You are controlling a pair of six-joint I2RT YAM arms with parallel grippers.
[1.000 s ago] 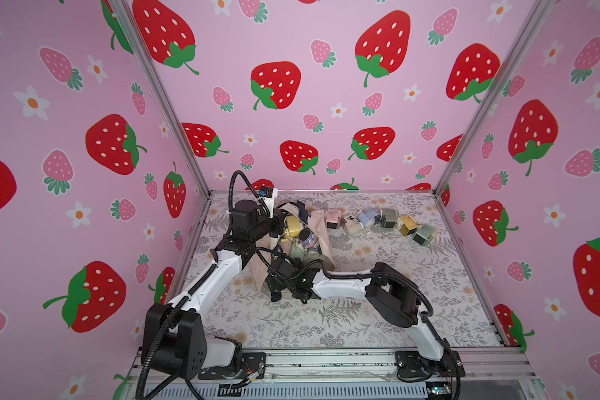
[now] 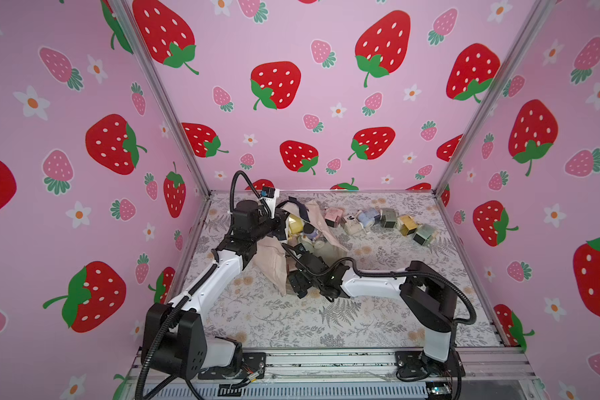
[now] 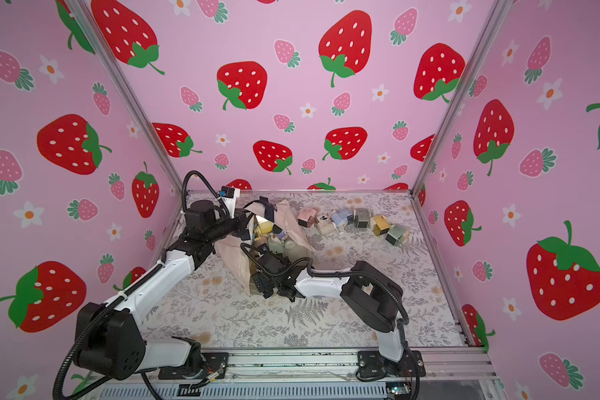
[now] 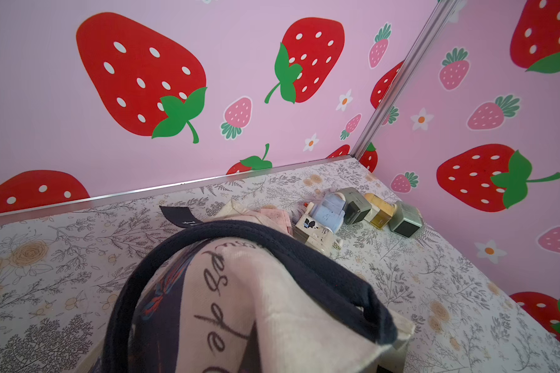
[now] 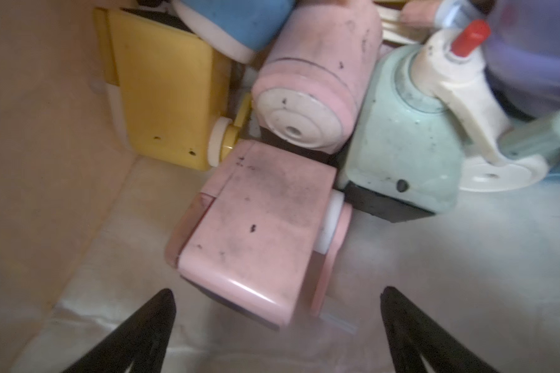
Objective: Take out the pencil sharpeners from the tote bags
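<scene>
The tote bag (image 2: 270,263) lies open on the table with sharpeners inside. My left gripper (image 2: 280,226) is at its upper left edge; in the left wrist view the bag's cloth and dark strap (image 4: 311,279) fill the bottom, fingers hidden. My right gripper is open inside the bag, a pink sharpener (image 5: 255,223) lying between and beyond its fingertips. Further in are a yellow sharpener (image 5: 161,93), a pink round one (image 5: 311,87), a mint one (image 5: 404,155), and purple and blue items.
A row of several sharpeners (image 2: 388,218) stands on the table to the back right of the bag. The table (image 2: 393,320) is clear at the front and middle right.
My right arm has moved rightward in the top left view, and the bag's near part has spread rightward with it. The left arm is nearly still.
</scene>
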